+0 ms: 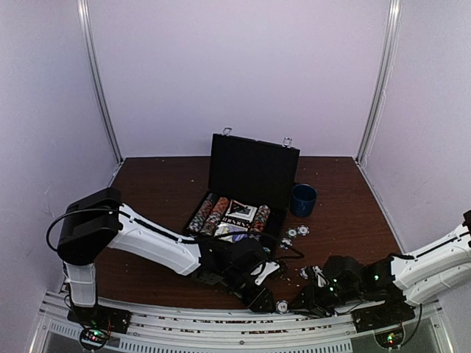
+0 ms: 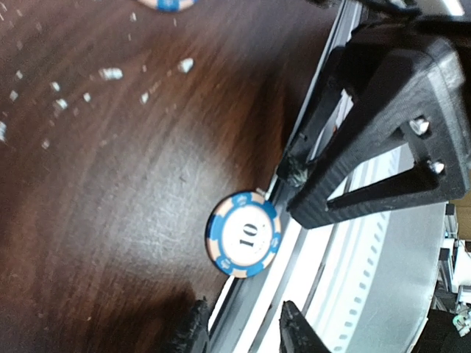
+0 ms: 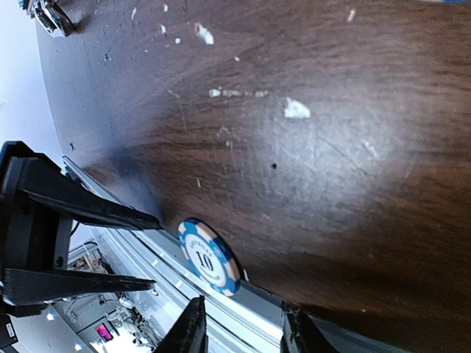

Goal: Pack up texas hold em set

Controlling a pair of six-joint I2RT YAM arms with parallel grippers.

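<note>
A blue-and-cream chip (image 1: 282, 307) marked 10 lies flat at the table's front edge, between my two grippers. In the left wrist view this chip (image 2: 244, 234) lies beyond my left gripper, whose parted fingertips have nothing between them. My right gripper is also open and empty, with the chip (image 3: 209, 257) beyond its tips. From above, my left gripper (image 1: 262, 301) is just left of the chip and my right gripper (image 1: 297, 304) close on its right; whether either touches it I cannot tell. The open black case (image 1: 250, 173) holds chip rows and cards.
Several loose chips (image 1: 303, 230) lie right of the case, one chip (image 1: 304, 273) partly behind the right gripper. A blue cup (image 1: 303, 200) stands beside the case's lid. The wooden table (image 1: 154, 180) is clear at the back left.
</note>
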